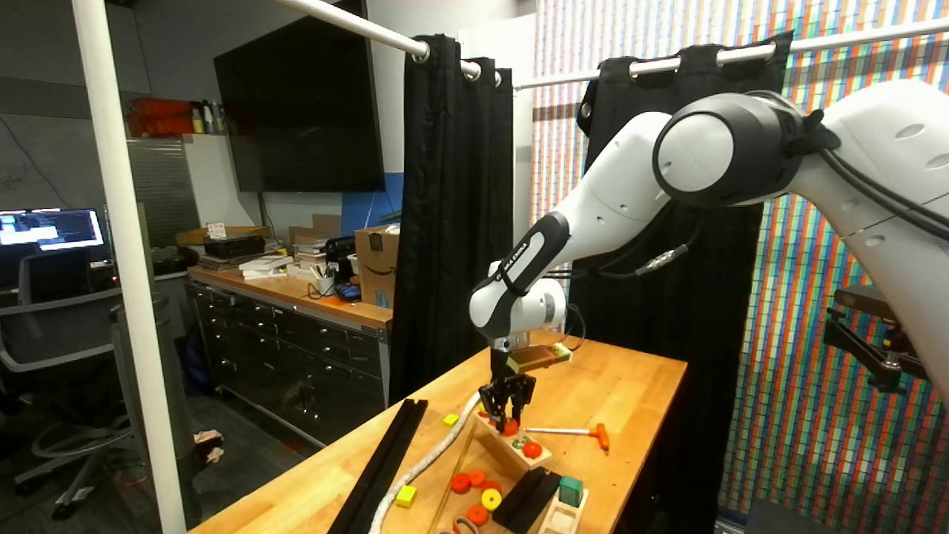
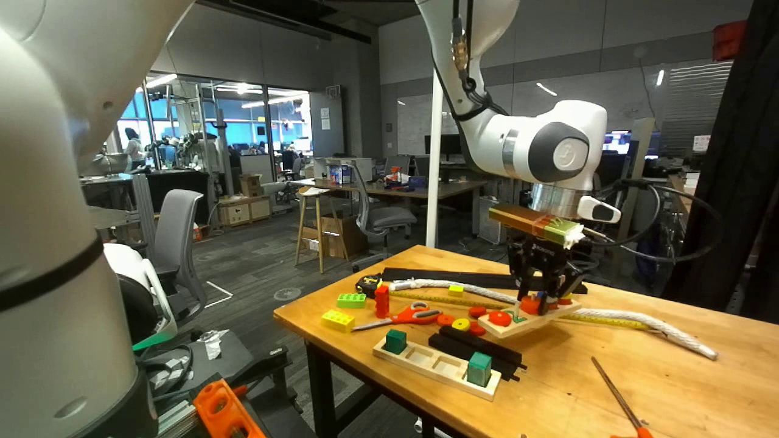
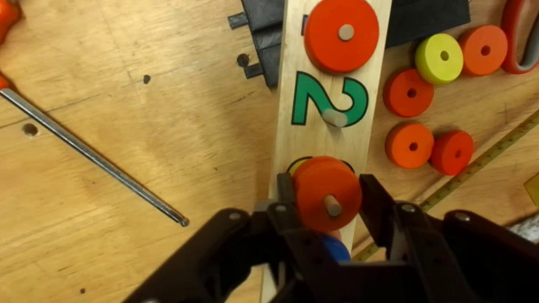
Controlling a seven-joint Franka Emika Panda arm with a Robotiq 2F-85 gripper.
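My gripper is shut on an orange disc, with one finger on each side of it. A wooden peg of the long numbered board pokes up through that disc. The board appears raised off the table and somewhat tilted beneath my gripper. On its "1" end sits another red-orange disc on a peg; the "2" peg is bare. Part of a blue disc shows behind the held one. My fingers hide much of the board's far end.
Loose discs lie beside the board, near scissors and a tape measure's strip. Black rails and a wooden tray with green blocks lie nearby. An orange-handled screwdriver lies on otherwise clear table.
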